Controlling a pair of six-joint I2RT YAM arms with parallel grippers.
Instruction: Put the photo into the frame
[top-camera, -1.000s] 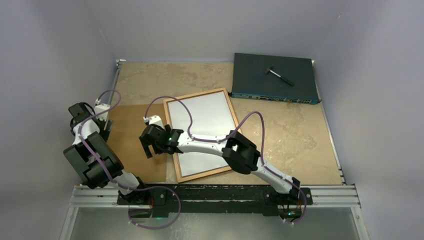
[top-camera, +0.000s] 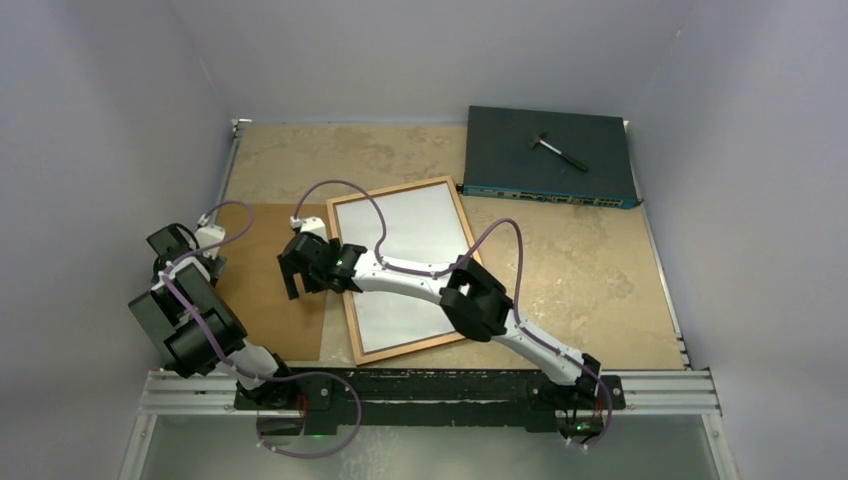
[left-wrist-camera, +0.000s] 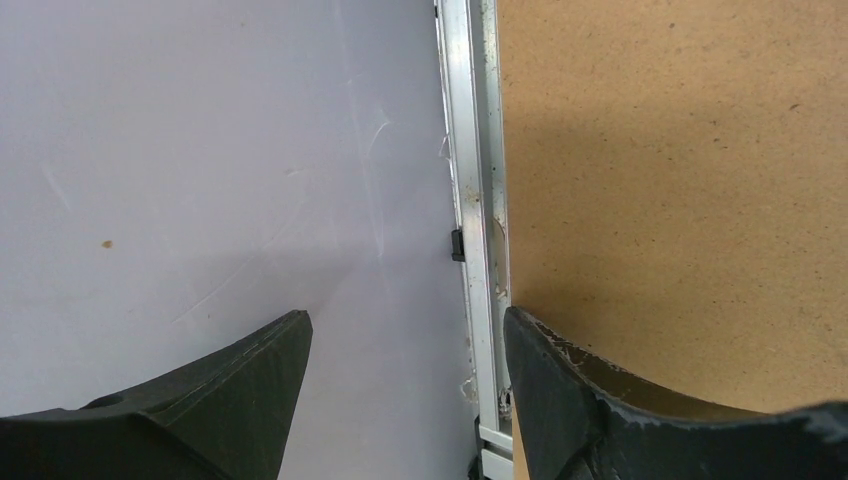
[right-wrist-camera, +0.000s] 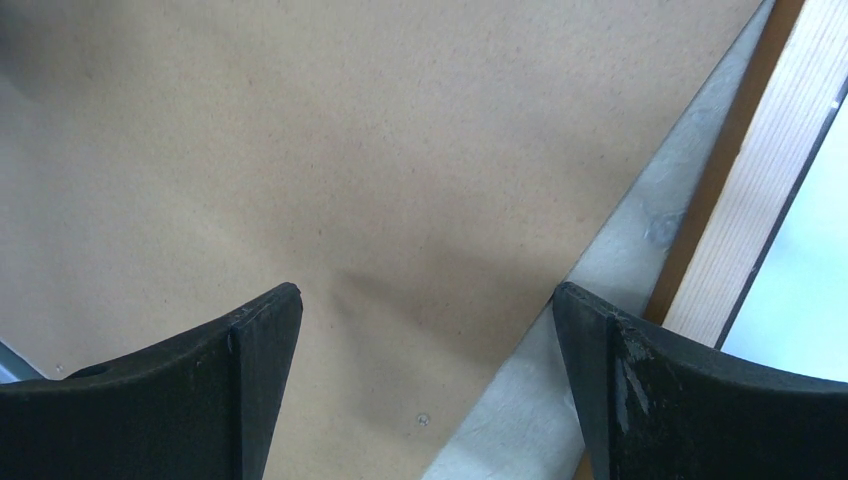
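A flat brown board (top-camera: 262, 290) lies on the left of the table. To its right is the wooden frame (top-camera: 455, 200), its inside showing a plain white surface (top-camera: 410, 215). I cannot tell a picture on either. At the board's left edge stands my left gripper, its fingers apart; the right-hand finger (left-wrist-camera: 545, 400) meets the board's edge, while the other is over the grey wall side. My right gripper is open over the board's right edge, close to the frame, one finger (right-wrist-camera: 590, 370) at that edge.
At the back right, a dark flat box (top-camera: 500, 140) carries a hammer (top-camera: 560, 151). A metal rail (left-wrist-camera: 475, 200) and grey wall (left-wrist-camera: 250, 150) border the board's left side. Bare table (top-camera: 580, 270) is free on the right. A narrow strip separates board and frame.
The board has shifted slightly to the left and toward the back. My right gripper has moved a little toward the back. The left gripper has come slightly right and toward the front.
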